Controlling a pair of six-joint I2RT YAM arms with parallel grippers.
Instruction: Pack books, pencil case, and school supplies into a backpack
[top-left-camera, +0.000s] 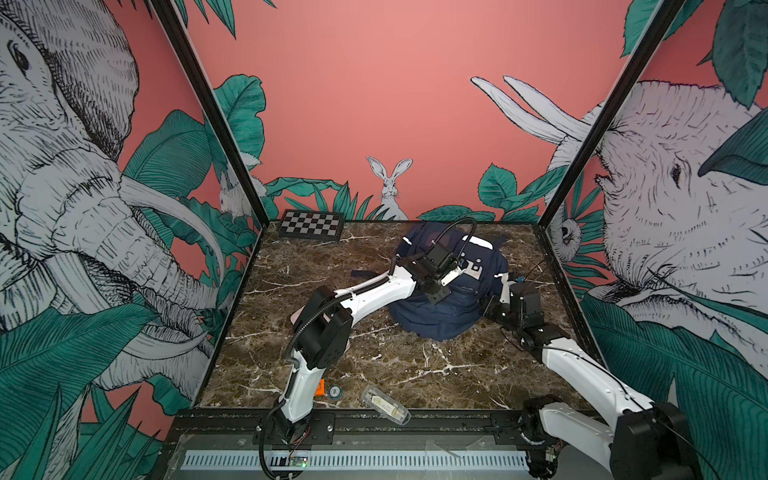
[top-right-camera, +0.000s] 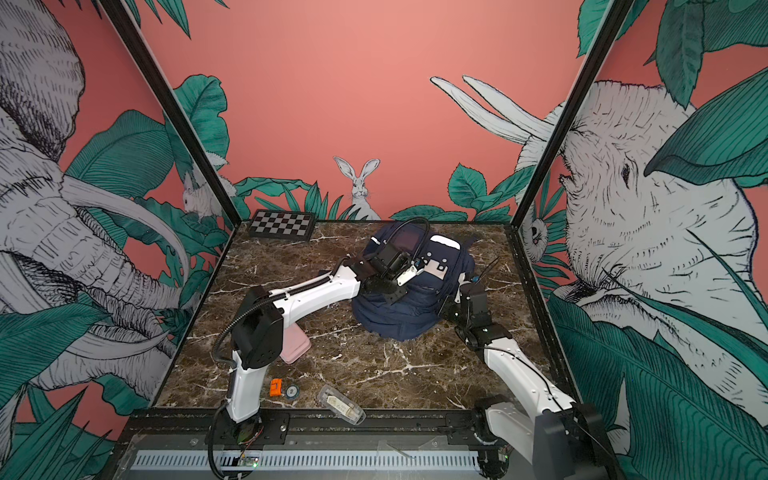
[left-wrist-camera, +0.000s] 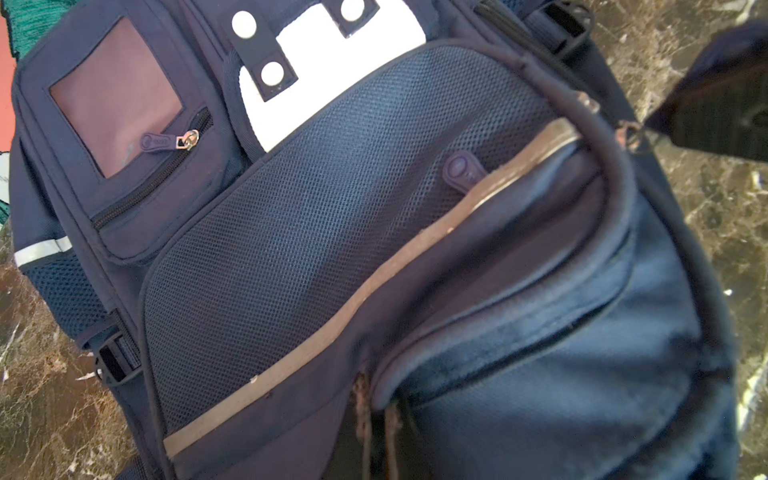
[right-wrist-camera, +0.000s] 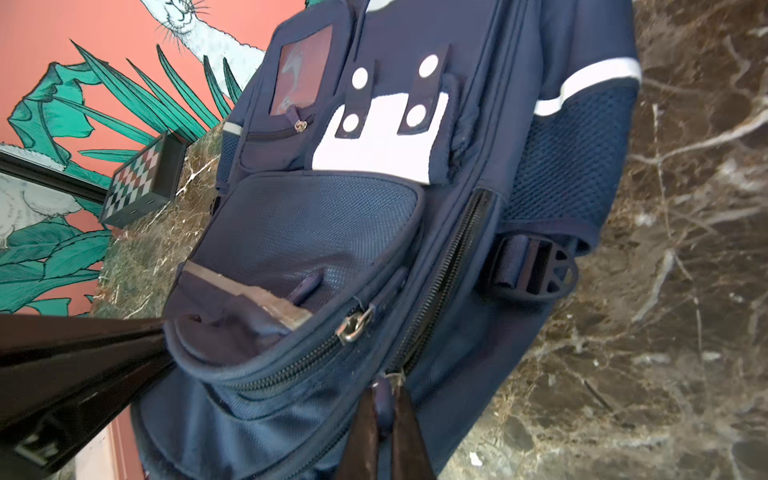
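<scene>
The navy backpack (top-left-camera: 436, 320) lies front up at the back of the table. In the left wrist view, my left gripper is shut at the bent lower edge of its front pocket (left-wrist-camera: 288, 264), with the dark fabric edge pinched at the tips. At the bag's right side, my right gripper is shut on a zipper pull (right-wrist-camera: 384, 400) at the lower end of the side zipper (right-wrist-camera: 444, 280). Near the left arm lies a pink pencil case (top-right-camera: 295, 342). An orange item (top-right-camera: 275, 387), a small round grey item (top-right-camera: 292, 392) and a clear case (top-right-camera: 341, 405) sit by the front edge.
A checkered board (top-left-camera: 311, 225) stands at the back left corner. Bare marble table (top-left-camera: 472, 376) lies in front of the bag. The left arm reaches over the pencil case in the top left view.
</scene>
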